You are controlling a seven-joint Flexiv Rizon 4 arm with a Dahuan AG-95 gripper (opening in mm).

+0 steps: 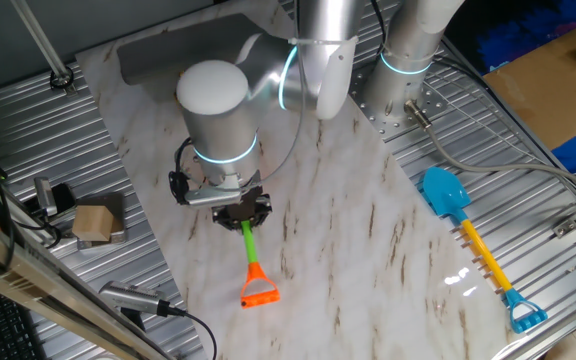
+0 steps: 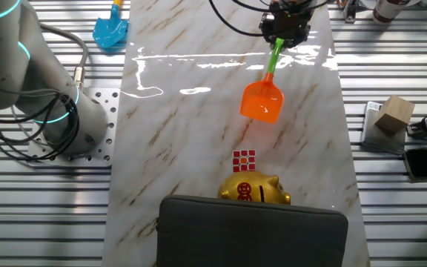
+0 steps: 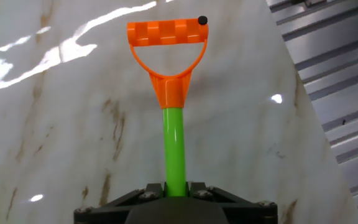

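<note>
A toy shovel has an orange D-shaped grip point(image 1: 260, 291), a green shaft point(image 3: 174, 143) and an orange blade point(image 2: 262, 101). My gripper point(image 1: 242, 212) is shut on the green shaft, its dark fingers point(image 3: 199, 188) tight against either side in the wrist view. The grip points away from the gripper there, and the blade is out of sight below the frame. In exterior view 2 the blade points towards the Rubik's cube point(image 2: 244, 161). Whether the shovel touches the marble-patterned board point(image 1: 338, 270) or hangs just above it, I cannot tell.
Along the board's right edge lies a blue and yellow shovel point(image 1: 478, 250). A gold piggy bank point(image 2: 254, 187) stands behind a dark grey case point(image 2: 250, 231). Off the board sits a wooden block point(image 1: 93, 223). Much of the board's middle is clear.
</note>
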